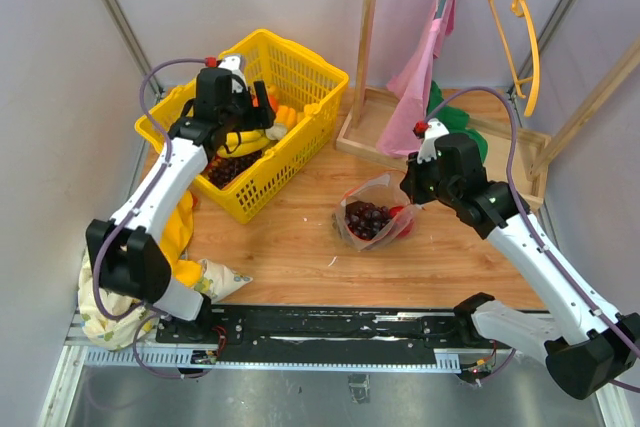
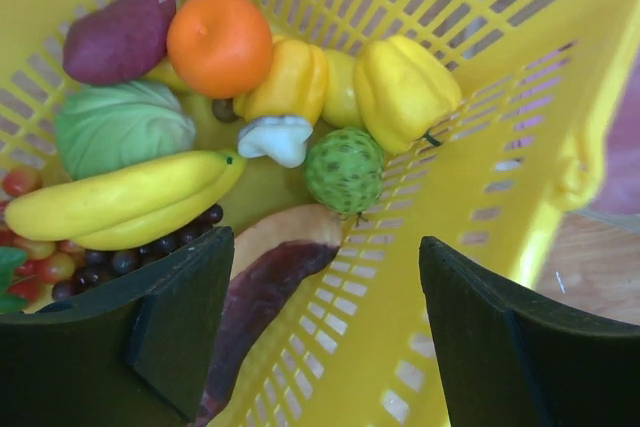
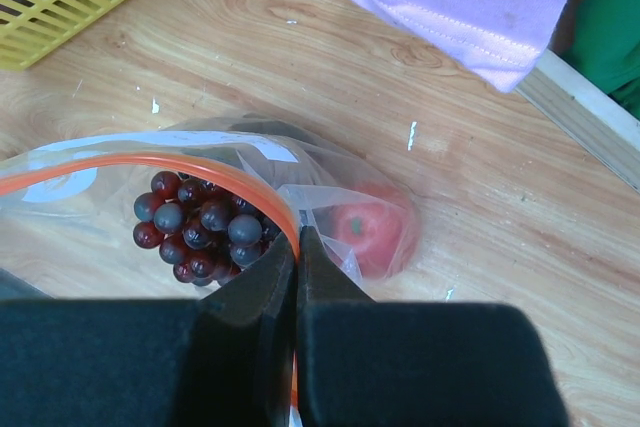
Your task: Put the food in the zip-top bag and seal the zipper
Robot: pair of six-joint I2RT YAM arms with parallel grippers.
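Note:
My left gripper is open over the yellow basket (image 1: 240, 187), nothing between its fingers; below it are bananas (image 2: 120, 202), an orange (image 2: 220, 44), yellow peppers (image 2: 403, 92), a green round fruit (image 2: 344, 169), cabbage (image 2: 125, 132), purple root (image 2: 118, 32) and grapes. On the table, the zip top bag (image 1: 360, 227) holds dark grapes (image 3: 210, 227) and a red fruit (image 3: 370, 227). My right gripper is shut on the bag's rim at its orange zipper edge.
A wooden rack with pink cloth (image 1: 420, 77), green cloth (image 1: 460, 127) and a yellow hanger (image 1: 525, 37) stands at the back right. Yellow and patterned cloths (image 1: 175, 237) lie at the front left. The central table around the bag is mostly clear.

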